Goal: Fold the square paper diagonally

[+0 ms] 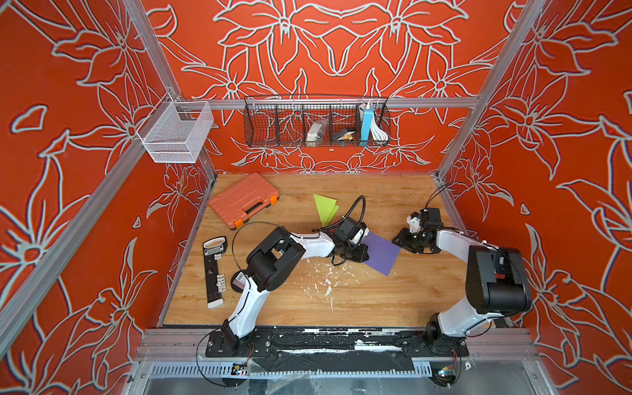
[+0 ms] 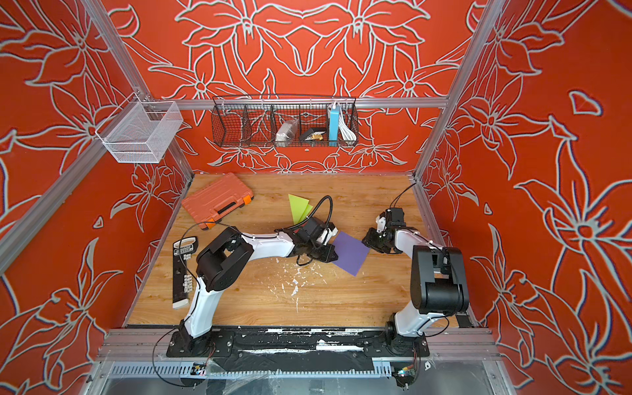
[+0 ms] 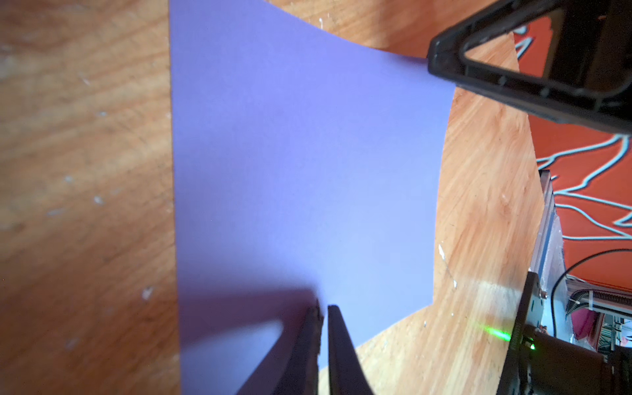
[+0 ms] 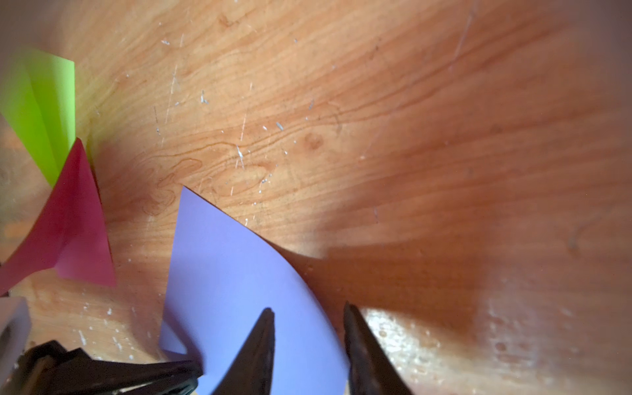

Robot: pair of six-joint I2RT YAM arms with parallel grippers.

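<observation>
A purple square paper (image 1: 381, 253) lies on the table between both grippers, unfolded, with a raised, curved edge in the right wrist view. My left gripper is at one side of the paper (image 3: 302, 164), its fingertips close together on it; whether they pinch it cannot be told. My right gripper stands open at the opposite side, over the paper (image 4: 230, 283), one finger by its curved edge.
Lime (image 1: 324, 205) and red (image 4: 79, 217) folded papers lie behind the purple one. An orange case (image 1: 240, 197) is at back left, a black strip-like object (image 1: 212, 276) at left. The front middle is clear but for white flecks.
</observation>
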